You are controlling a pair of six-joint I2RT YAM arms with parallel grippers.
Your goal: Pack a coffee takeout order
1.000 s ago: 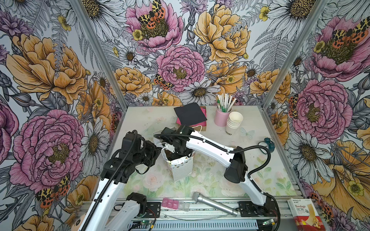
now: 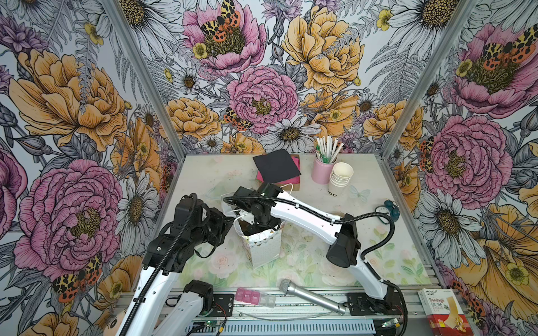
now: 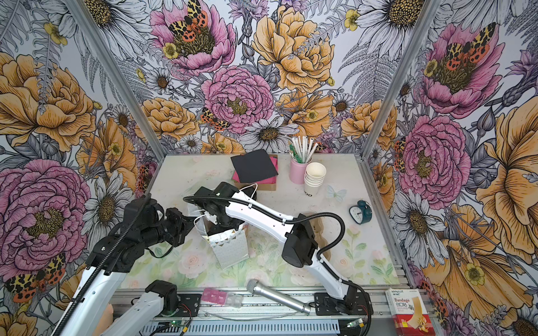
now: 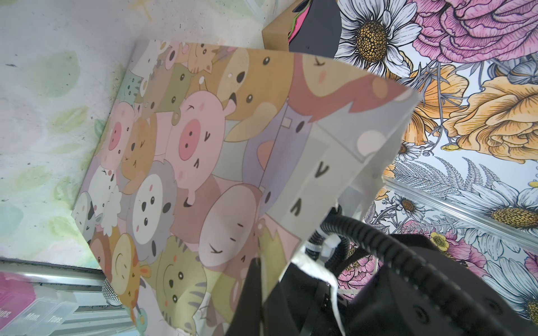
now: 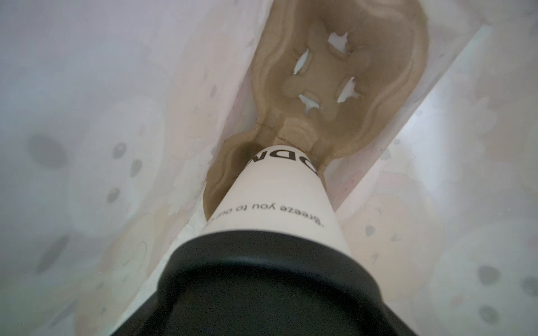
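Observation:
The animal-print paper bag (image 2: 264, 250) stands tilted near the middle of the table. At its left side, my left gripper is shut on the thin upper edge of the bag wall. My right gripper reaches down inside the bag, its fingers (image 5: 134, 316) spread on either side of a black lid (image 5: 269, 243). Beneath that lid, a white printed paper cup (image 5: 280, 204) stands over one end of a brown pulp carrier (image 5: 322, 84). The carrier's other hollow is empty, with small slits in its base. How deep the cup sits cannot be told.
Stacked white cups (image 2: 340, 178) and a pink holder of straws (image 2: 321, 169) stand at the back. Black and pink sheets (image 2: 275, 166) lie beside them. A teal clock (image 3: 360, 212) is at the right; a microphone (image 2: 311, 295) lies along the front.
The left arm has shifted slightly left, and the bag's lower end has moved a little toward the front. My right arm stays nearly still inside the bag.

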